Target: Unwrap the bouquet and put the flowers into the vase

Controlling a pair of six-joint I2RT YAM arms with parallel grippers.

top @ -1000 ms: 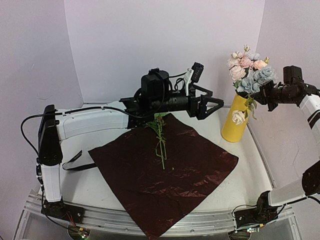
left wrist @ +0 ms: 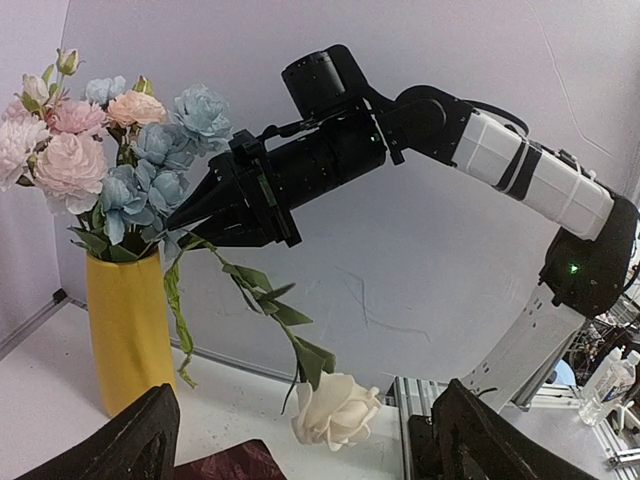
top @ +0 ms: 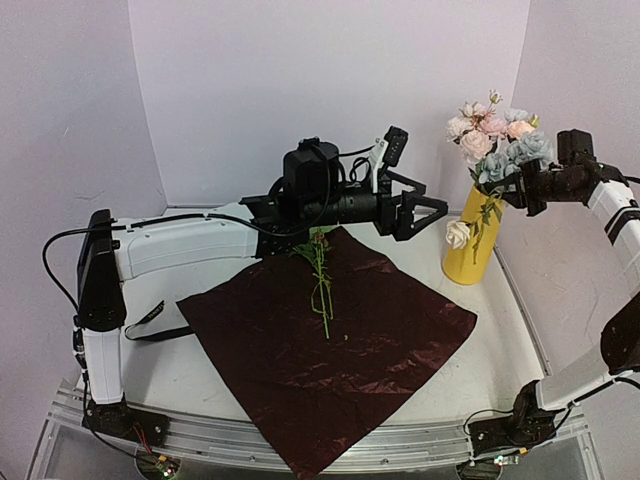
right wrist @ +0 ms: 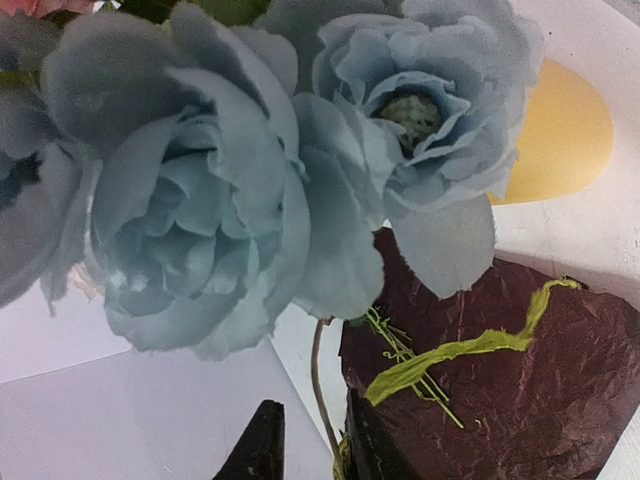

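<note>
The yellow vase point(top: 468, 240) stands upright at the right, filled with pink, peach and blue flowers point(top: 495, 145). Beside its mouth is my right gripper point(top: 507, 190), shut on the stem of a white rose. The rose head point(left wrist: 335, 411) hangs upside down, outside the vase, with green leaves along the stem. In the right wrist view large blue blooms point(right wrist: 200, 220) cover much of the scene, and a thin stem point(right wrist: 322, 390) runs down between the fingers. My left gripper point(top: 430, 203) stays open and empty, left of the vase.
A dark red cloth point(top: 340, 320) covers the table's middle, with green flower stems point(top: 321, 280) lying on it, partly under the left arm. A black strap point(top: 160, 330) lies at the left. Walls close in behind and at the sides.
The right arm has shifted slightly left at the vase mouth. The hanging white rose has swung left, from in front of the vase to its left edge. The left arm is still.
</note>
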